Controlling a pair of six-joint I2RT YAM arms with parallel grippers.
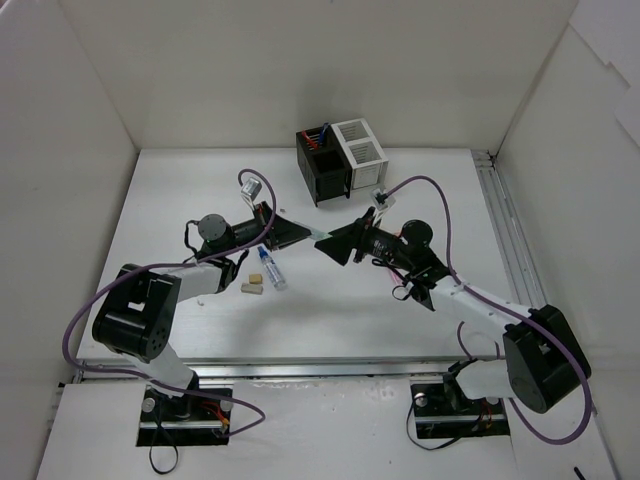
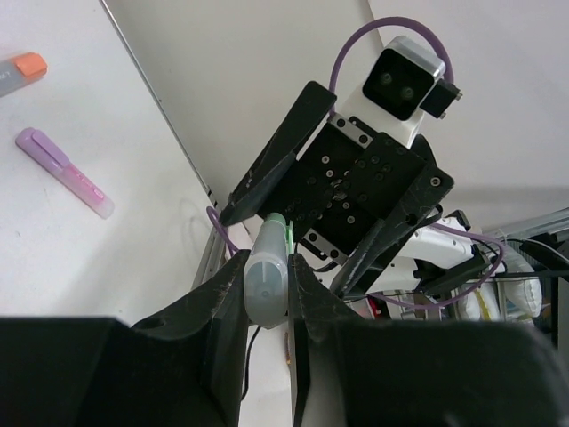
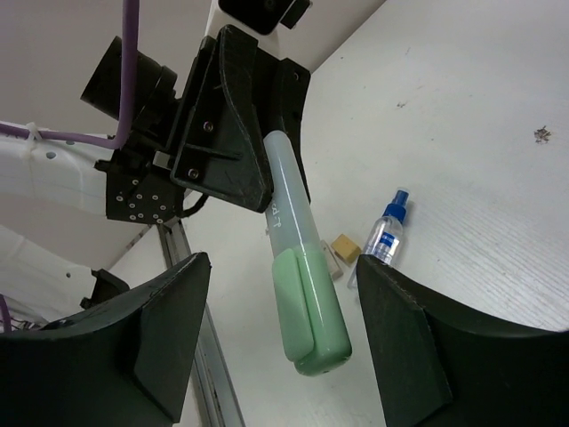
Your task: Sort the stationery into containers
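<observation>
A highlighter (image 3: pixel 292 213) with a clear grey barrel and a green cap hangs above the table between both arms. My left gripper (image 1: pixel 308 234) is shut on its barrel end, as the right wrist view shows. The green-capped end reaches between the spread fingers of my right gripper, which stands open with a gap on either side of the cap. On the table in the left wrist view lie a purple-and-pink highlighter (image 2: pixel 67 173) and an orange-ended item (image 2: pixel 25 71). At the back stand a black container (image 1: pixel 322 175) and a white one (image 1: pixel 364 152).
A clear bottle with a blue cap (image 3: pixel 397 204) lies left of centre, near two small tan blocks, one being an eraser-like block (image 3: pixel 345 247). Red and blue items stick out of the black container. The table's front middle is free.
</observation>
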